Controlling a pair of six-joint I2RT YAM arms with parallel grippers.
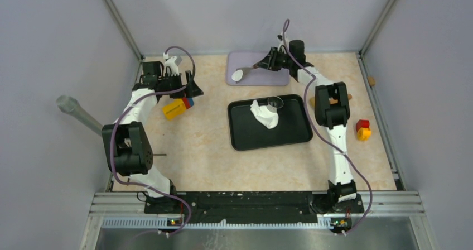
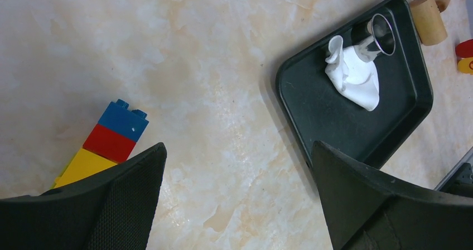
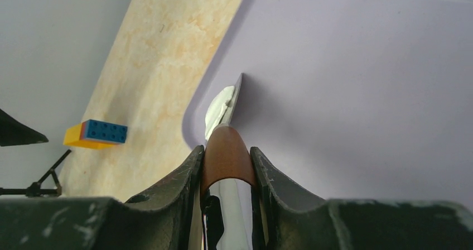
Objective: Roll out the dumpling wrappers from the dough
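Note:
My right gripper (image 1: pixel 260 66) is shut on the brown handle (image 3: pixel 227 155) of a metal-bladed scraper (image 1: pixel 246 70) over the pale purple board (image 1: pixel 270 78). White dough (image 1: pixel 237 76) lies against the blade near the board's left edge; in the right wrist view the dough (image 3: pixel 219 109) bulges on the blade's left side. Whether it touches the board there is hard to tell. Above the table at the left, my left gripper stands open, nothing between its fingers. A wooden roller (image 2: pixel 428 20) shows beyond the black tray (image 2: pixel 301 74), partly covered by the right arm in the top view.
The black tray holds a white cloth (image 1: pixel 264 115) and a shiny metal cup (image 1: pixel 275 103). Yellow, red and blue blocks (image 1: pixel 177 108) sit beneath the left gripper; red and yellow pieces (image 1: pixel 363 130) lie far right. Table between blocks and tray is bare.

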